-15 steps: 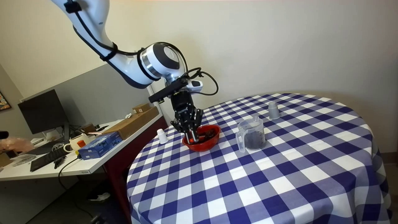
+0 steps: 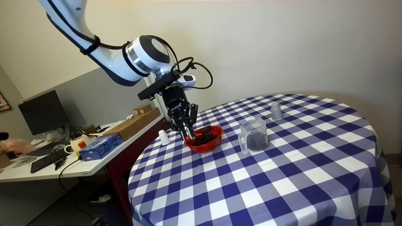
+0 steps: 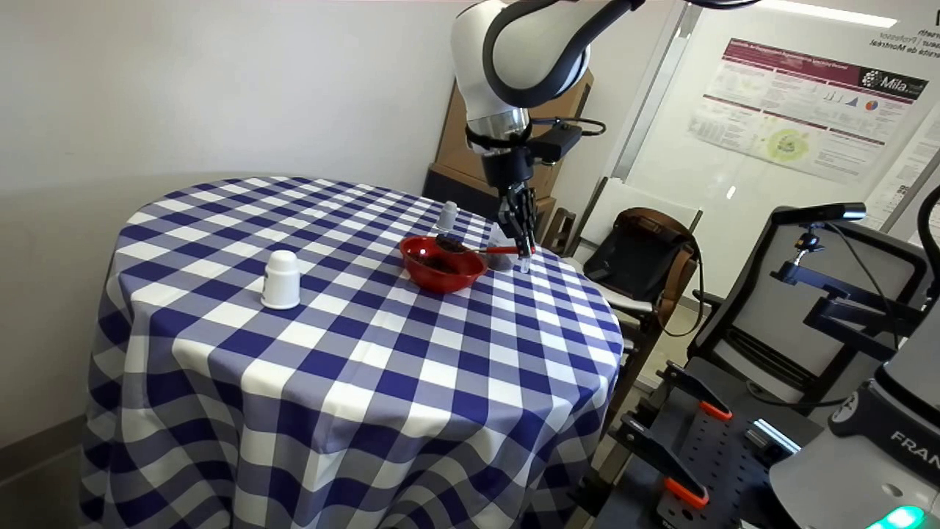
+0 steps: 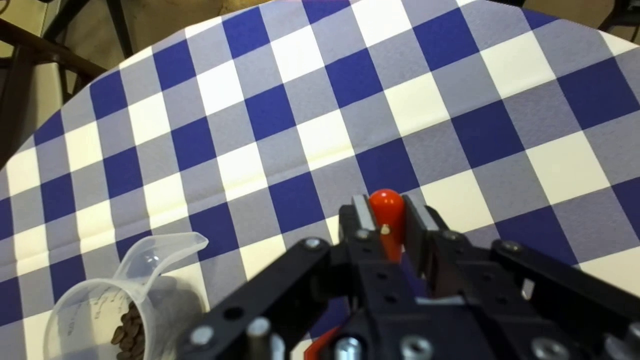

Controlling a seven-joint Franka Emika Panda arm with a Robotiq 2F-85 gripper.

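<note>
A red-handled utensil with a dark head (image 3: 451, 244) is held by its handle (image 4: 388, 207). My gripper is shut on that handle, whose rounded red end shows between the fingertips. In exterior view 2 my gripper (image 3: 526, 251) stands to the right of the red bowl (image 3: 440, 281), the utensil reaching sideways to the bowl with its head at the opening. Exterior view 1 has the gripper (image 2: 190, 135) by the left rim of the bowl (image 2: 205, 148), which has dark contents. Only a sliver of the bowl (image 4: 319, 344) shows in the wrist view.
A clear measuring cup (image 2: 254, 136) with dark beans (image 4: 130, 337) stands right of the bowl in exterior view 1. One white cup (image 2: 164, 137) sits left of the bowl, another (image 2: 276, 111) farther back. The checked tablecloth (image 2: 241, 196) in front is clear.
In exterior view 1, my arm and gripper have shifted left and slightly up, from over the bowl to its left rim. The dark head now shows more plainly. The bowl stays in place.
</note>
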